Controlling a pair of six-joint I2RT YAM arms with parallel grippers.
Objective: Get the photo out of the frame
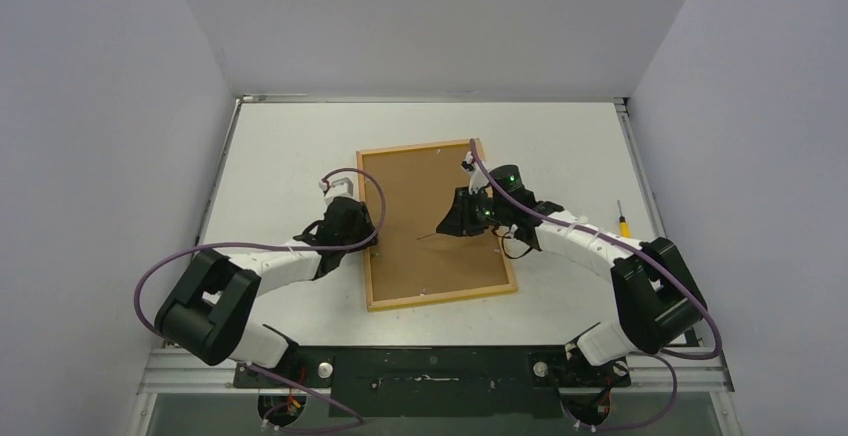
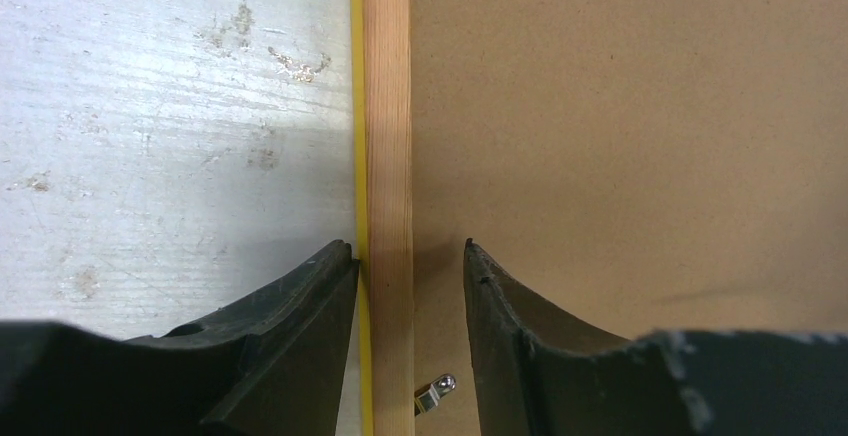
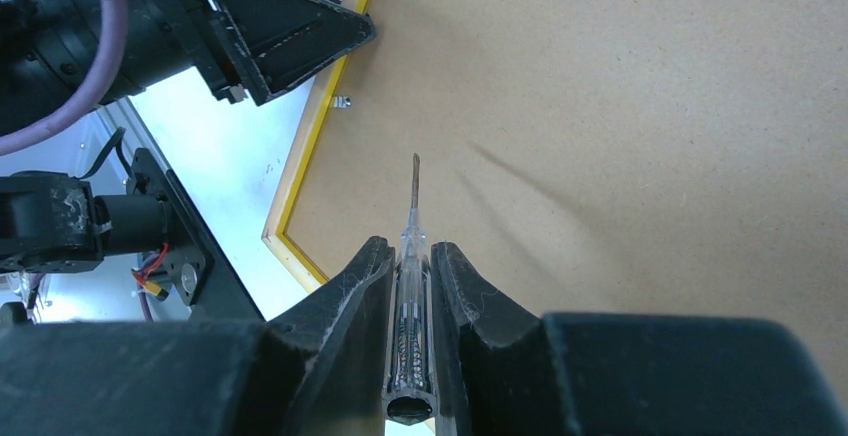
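Observation:
The wooden picture frame (image 1: 440,300) lies face down on the white table, its brown backboard (image 1: 410,186) up. In the left wrist view my left gripper is part open around the frame's left side bar (image 2: 389,156); the left finger touches its outer edge, while a gap shows on the inner side. A small metal clip (image 2: 435,392) sits at that bar's inner edge. My right gripper is shut on a clear-handled screwdriver (image 3: 410,326), its tip over the backboard. The same clip (image 3: 341,102) shows on the left bar in the right wrist view. The photo itself is hidden.
A yellow-handled screwdriver (image 1: 624,226) lies at the table's right edge. Several small clips run along the frame's inner edges. Bare table (image 1: 560,146) surrounds the frame, with grey walls on the sides and back.

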